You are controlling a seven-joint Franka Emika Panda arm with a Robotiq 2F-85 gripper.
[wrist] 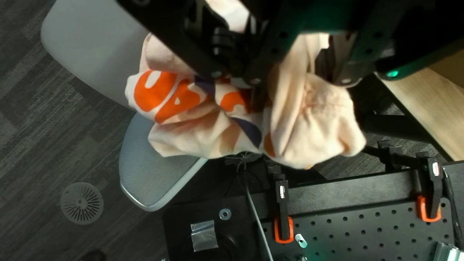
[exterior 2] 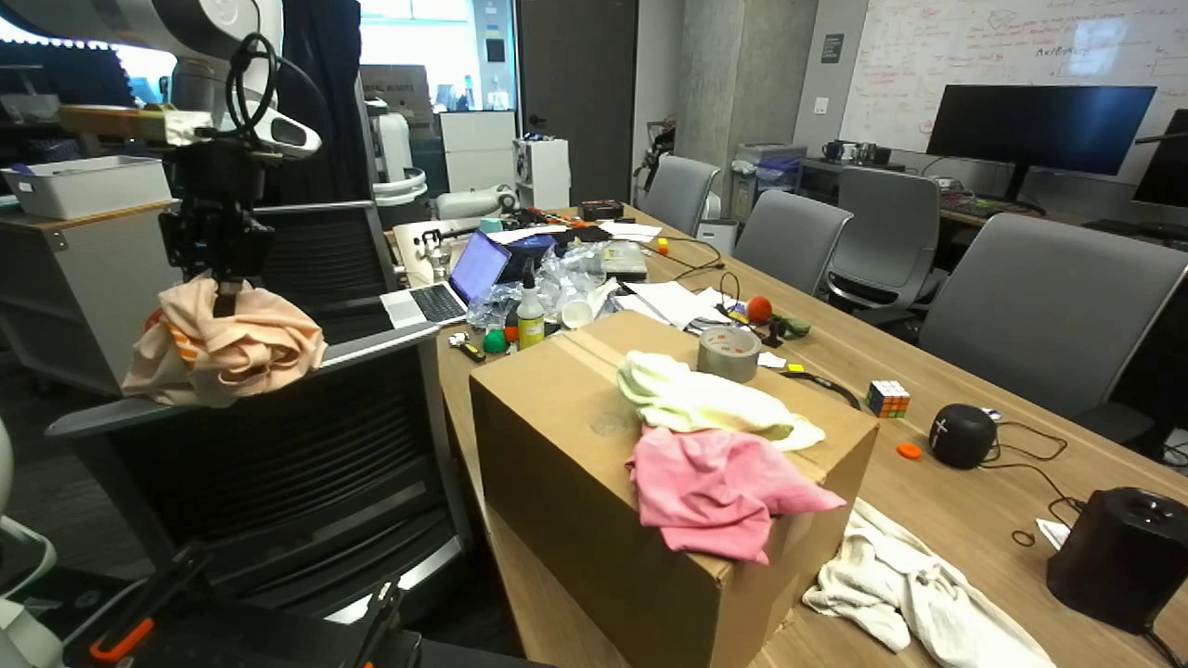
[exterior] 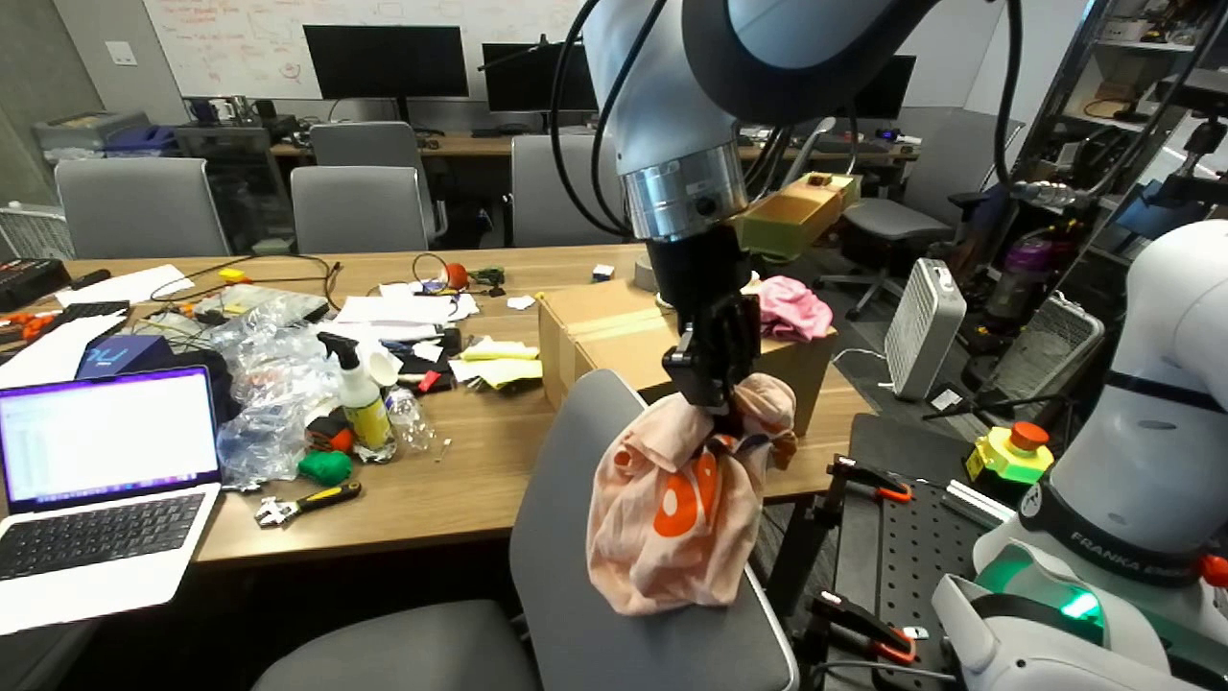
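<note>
A peach cloth with orange and dark markings (exterior: 679, 507) is bunched over the back of a grey chair (exterior: 564, 507), hanging down its near side in the first exterior view. My gripper (exterior: 720, 403) points down into the top of the cloth. In the second exterior view, the crumpled cloth (exterior 2: 239, 345) lies on the chair's top edge under the gripper (exterior 2: 226, 295). The wrist view shows the fingers (wrist: 257, 93) partly apart, with cloth folds (wrist: 293, 82) rising between them. Fabric and dark finger parts hide the contact, so whether the fingers grip it cannot be told.
A cardboard box (exterior 2: 557, 367) on the table carries a pink cloth (exterior 2: 724, 484), a pale yellow cloth (exterior 2: 702, 401) and a tape roll (exterior 2: 729, 354). A white cloth (exterior 2: 924, 596) lies beside it. Clamps (wrist: 282, 208) stick up from the black perforated board (wrist: 361, 226).
</note>
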